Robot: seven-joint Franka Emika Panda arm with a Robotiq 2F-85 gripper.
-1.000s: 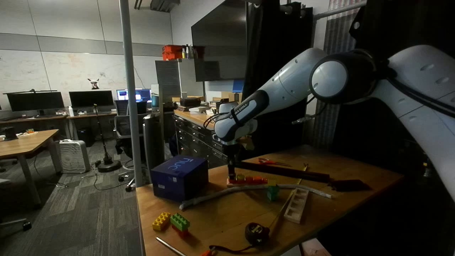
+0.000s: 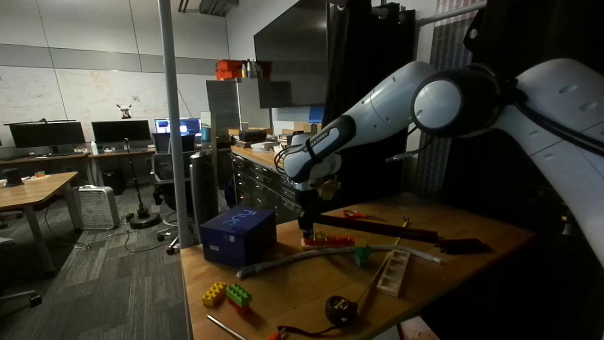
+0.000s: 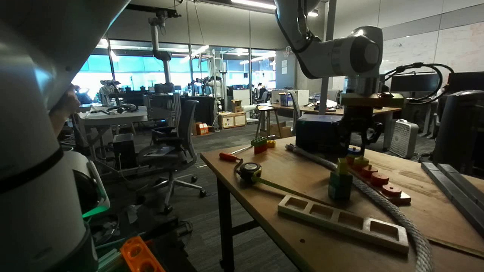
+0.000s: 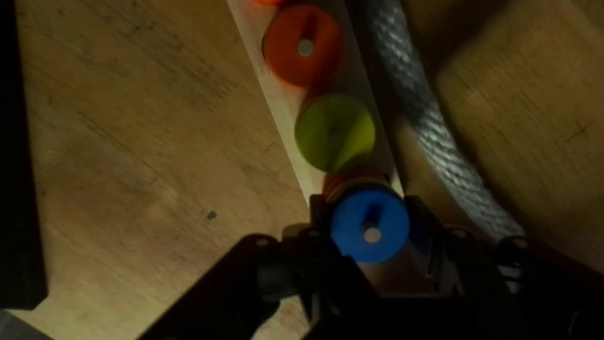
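A blue disc (image 4: 369, 246) with a pale peg through its middle sits between the fingertips of my gripper, which is shut on it. Under it, a red piece shows at the near end of the wooden peg board (image 4: 267, 93). Further along the board are a yellow disc (image 4: 335, 133) and an orange-red disc (image 4: 294, 56). In the second exterior view, the red discs (image 3: 379, 179) line the board (image 3: 401, 198), while the blue disc (image 3: 354, 150) shows low between the dark fingers. Whether it is clear of the pieces below cannot be told.
A grey rope (image 3: 383, 206) runs close alongside the board. Stacked green blocks (image 3: 340, 185), a wooden tray (image 3: 313, 213) and a tape measure (image 3: 250, 172) lie beyond it. The blue box (image 2: 238, 235) stands left of the gripper; a dark bar (image 2: 376, 227) lies behind.
My gripper has turned a little about its upright axis, staying over the same end of the board. The other table objects look unmoved.
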